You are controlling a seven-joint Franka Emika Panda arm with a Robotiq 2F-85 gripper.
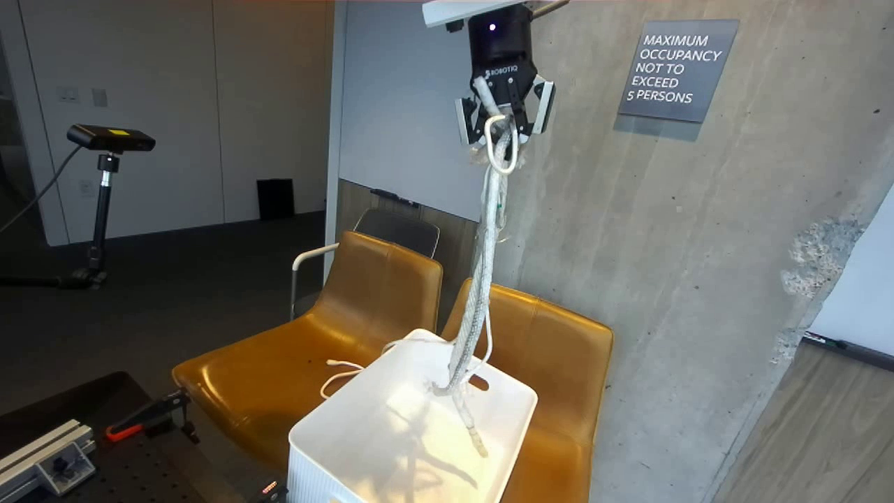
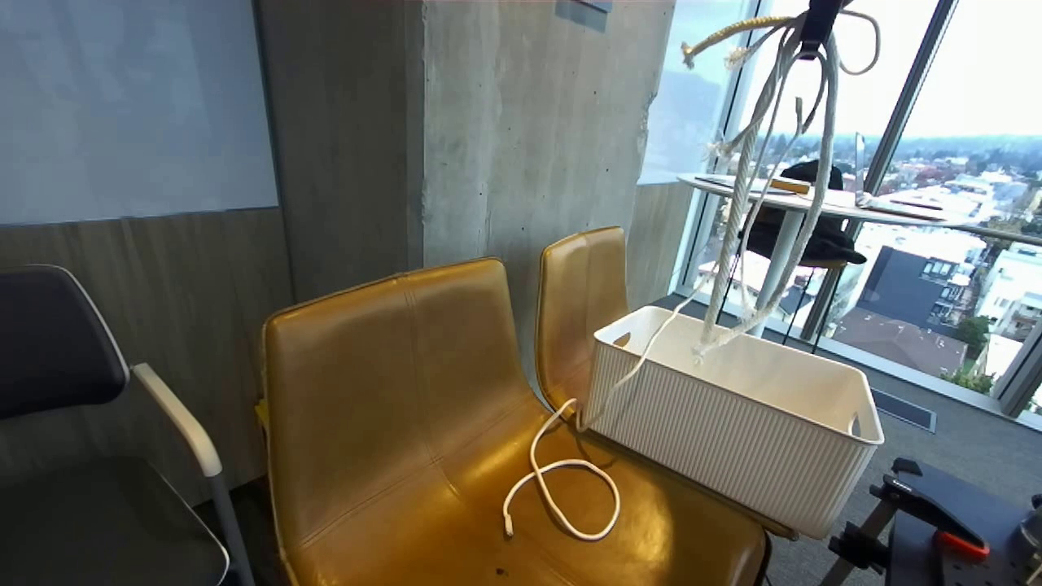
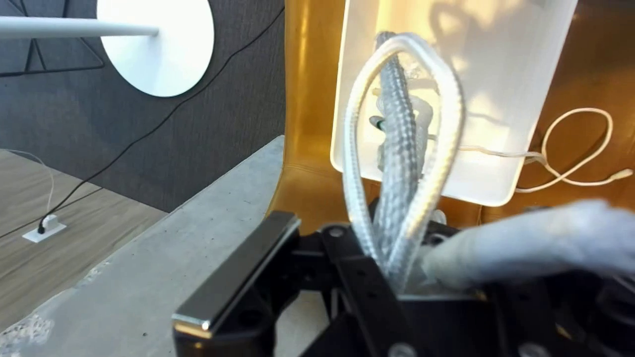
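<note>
A bundle of white and grey ropes (image 1: 484, 260) hangs from my gripper (image 1: 508, 144), whose fingers are shut on it high above the bin. One white rope loop (image 3: 450, 101) stands out past the fingers in the wrist view, and a thick rope end (image 3: 536, 241) sticks out sideways. The rope bundle's lower ends reach into the white rectangular bin (image 2: 723, 425), below its rim. From the bundle a thin white cord (image 2: 640, 365) crosses the bin's edge to the chair seat. In exterior view 2 only the gripper's dark tip (image 2: 813, 39) shows.
The bin rests on the seats of two tan chairs (image 2: 391, 391). Part of the cord lies looped on a seat (image 2: 613, 508). A concrete pillar (image 1: 662, 293) rises behind. Beside the bin is a dark workbench with an orange-handled clamp (image 2: 962, 545).
</note>
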